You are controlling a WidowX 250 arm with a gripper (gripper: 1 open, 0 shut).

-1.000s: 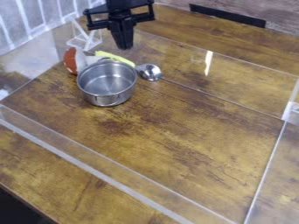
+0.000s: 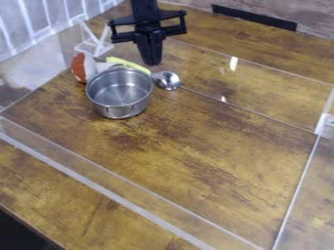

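Observation:
My black gripper (image 2: 152, 49) hangs at the top centre, above the far end of a yellow-green long object (image 2: 128, 65). Its fingers look shut, with nothing clearly between them. A steel pot (image 2: 119, 103) stands on the wooden table at left of centre. A metal spoon (image 2: 166, 80) lies to the right of the pot, beside the yellow-green object. A red-brown item (image 2: 78, 68) with white around it sits behind the pot to the left.
A white rack-like item (image 2: 92, 44) stands at the back left. Clear low walls (image 2: 321, 127) border the work area. The wooden table (image 2: 209, 166) is bare in front and on the right.
My gripper rose out to the top edge and has since come back down, now a little right of where it was a second ago. The objects on the table look unchanged.

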